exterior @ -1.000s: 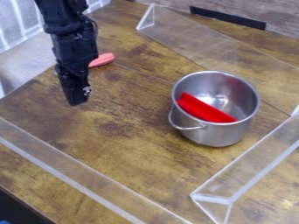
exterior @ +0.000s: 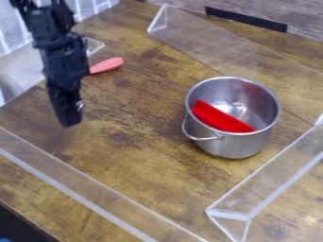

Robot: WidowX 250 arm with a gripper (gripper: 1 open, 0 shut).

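My gripper (exterior: 68, 113) hangs at the left of the table, blurred, its fingers pointing down and looking close together, with nothing visible between them. Behind it and to its right lies a pink, elongated object (exterior: 106, 64). On the right stands a steel pot (exterior: 228, 142) with a side handle, holding a red elongated object (exterior: 220, 117).
Clear plastic barriers line the left, upper right and lower edges of the wooden table (exterior: 145, 189). The middle of the table, between my gripper and the pot, is bare.
My gripper has moved left, away from the middle of the table. The pot, the red object and the pink object look unmoved.
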